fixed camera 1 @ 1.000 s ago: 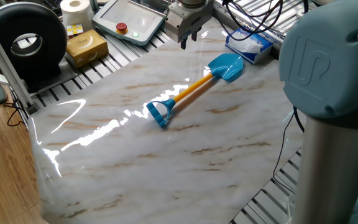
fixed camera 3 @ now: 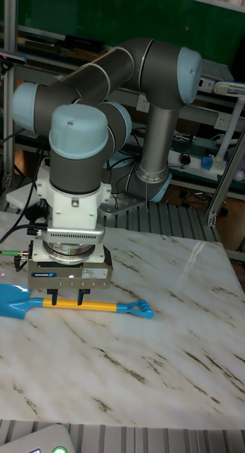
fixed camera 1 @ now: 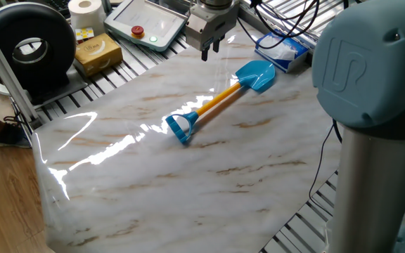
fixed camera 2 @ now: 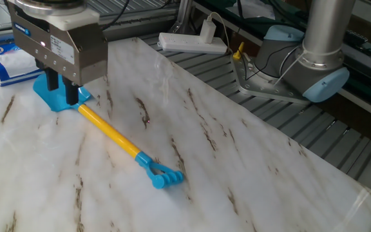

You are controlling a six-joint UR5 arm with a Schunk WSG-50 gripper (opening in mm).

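Note:
A toy shovel with a blue blade (fixed camera 1: 256, 76), a yellow shaft (fixed camera 1: 219, 100) and a blue loop handle (fixed camera 1: 181, 127) lies flat on the marbled table (fixed camera 1: 146, 190). Above the table hangs my gripper (fixed camera 1: 210, 53), apart from the shovel and on the far side of its shaft in exterior view 1. Its two black fingers (fixed camera 3: 83, 294) point down with a clear gap between them and nothing held. In exterior view 2 the gripper (fixed camera 2: 62, 89) overlaps part of the blade (fixed camera 2: 55, 103); in exterior view 3 its fingertips appear in front of the yellow shaft (fixed camera 3: 98, 306).
A blue-and-white packet (fixed camera 1: 282, 52) lies close to the blade. Beyond the table's edge are a teach pendant (fixed camera 1: 146, 22), a yellow box (fixed camera 1: 98, 54) and a black ring-shaped object (fixed camera 1: 27, 49). Around the handle, much of the tabletop is bare.
Over the last second my gripper has shifted slightly left and downward in exterior view 1, and the arm's big joint slightly left. The shovel has stayed put. A person's foot has moved at the left edge.

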